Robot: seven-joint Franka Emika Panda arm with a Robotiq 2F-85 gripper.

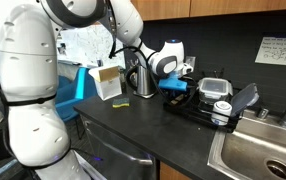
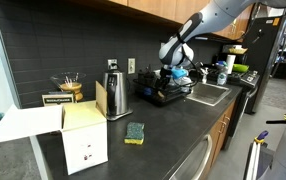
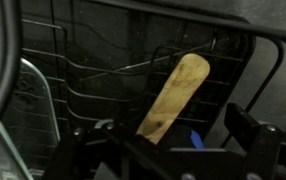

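Note:
A wooden utensil [image 3: 178,92] with a rounded end lies slanted in the black wire dish rack [image 3: 88,75]. Its lower end passes out of sight behind the gripper's body, beside something blue [image 3: 196,140]. My gripper is open, its dark fingers [image 3: 245,128] spread to either side of the utensil's lower part. The wrist view does not settle whether they touch it. From outside, the gripper [image 1: 173,87] points down over the left end of the rack, and the utensil is hard to make out there.
To the rack's right is a steel sink [image 1: 253,155]. A white-grey container [image 1: 215,89] and leaning plates [image 1: 245,98] occupy the rack. A steel kettle [image 2: 117,97], open box [image 2: 86,135] and sponge [image 2: 134,133] stand on the counter, whose front middle is clear.

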